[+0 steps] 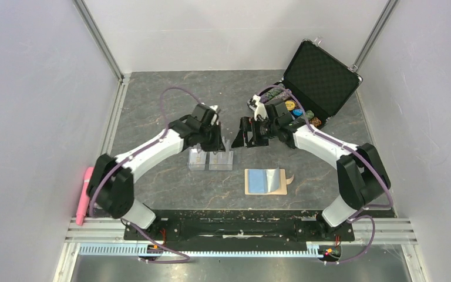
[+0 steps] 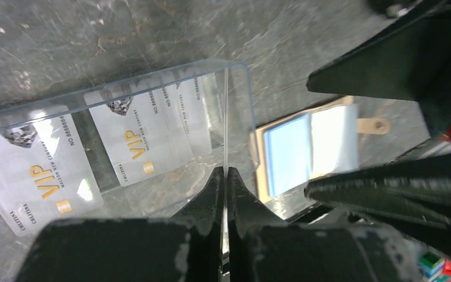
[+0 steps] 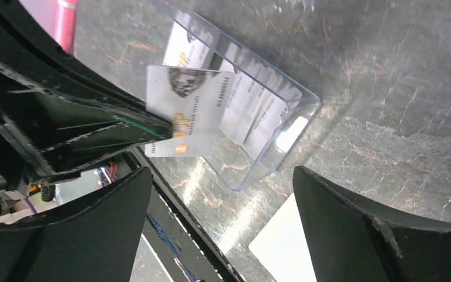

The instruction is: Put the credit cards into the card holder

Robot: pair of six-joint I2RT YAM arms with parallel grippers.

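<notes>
The clear card holder holds several white VIP cards, also seen behind a held card [image 3: 185,138] in the right wrist view. My left gripper [image 1: 222,147] is shut on that card, upright above the holder; in the left wrist view it shows edge-on as a thin strip between the fingertips. My right gripper [image 1: 248,135] stands open just to the right, its two fingers [image 3: 352,241] apart, with nothing between them.
A tan board [image 1: 282,187] with blue and white sheets lies front right. An open chip case [image 1: 320,76] is at the back right. A pink cylinder [image 1: 86,188] lies at the far left. The back left is clear.
</notes>
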